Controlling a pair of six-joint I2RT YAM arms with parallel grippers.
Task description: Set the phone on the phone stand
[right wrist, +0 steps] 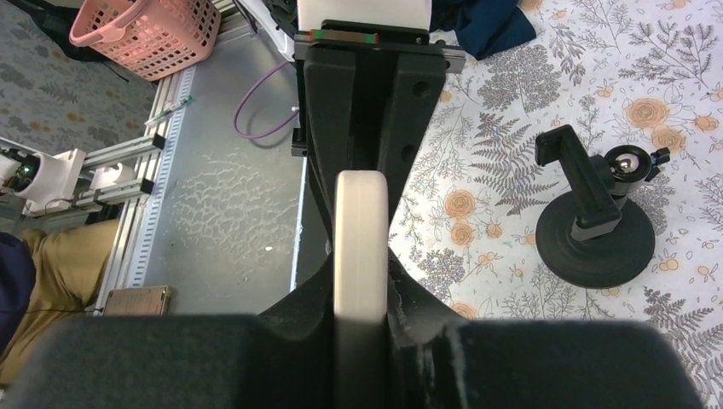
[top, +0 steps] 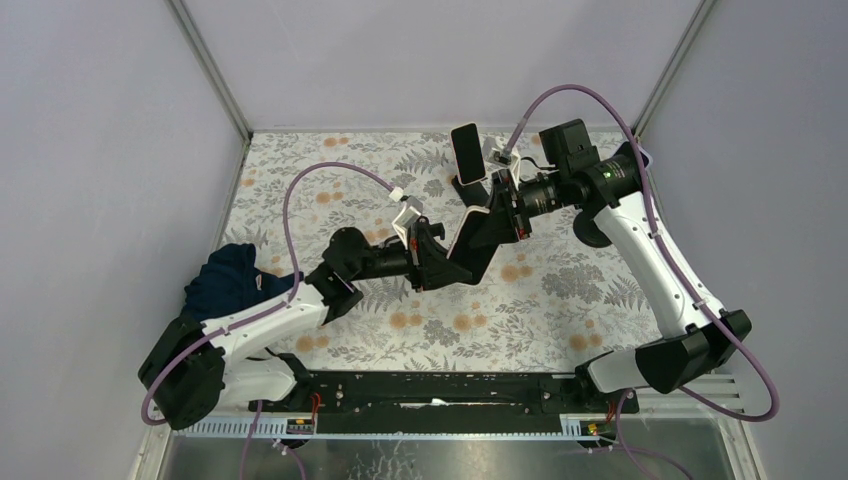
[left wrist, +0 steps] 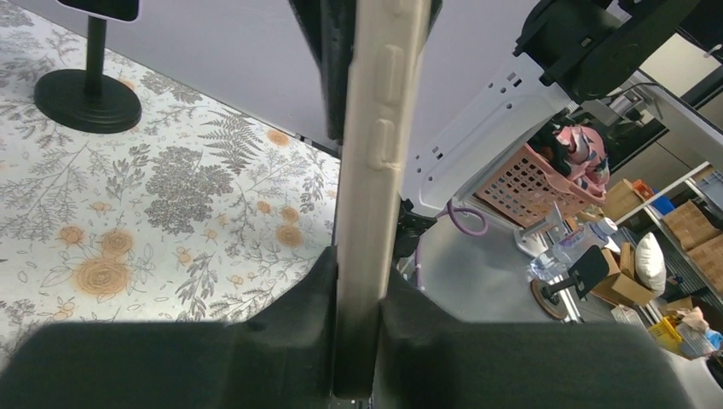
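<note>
Both grippers meet at a phone (top: 473, 255) in mid-air near the table's middle, in the top view. My right gripper (top: 505, 222) is shut on it from the upper right; my left gripper (top: 440, 265) is at its lower left, the phone's pale edge between its fingers in the left wrist view. Whether those fingers press on it is hard to tell. A black stand with an empty cradle (right wrist: 588, 196) shows in the right wrist view, largely hidden from above.
Another phone (top: 467, 152) is on a stand at the back, and a further stand is at the right, behind my right arm. Dark cloth (top: 230, 275) lies at the left. The front middle of the table (top: 450, 345) is clear.
</note>
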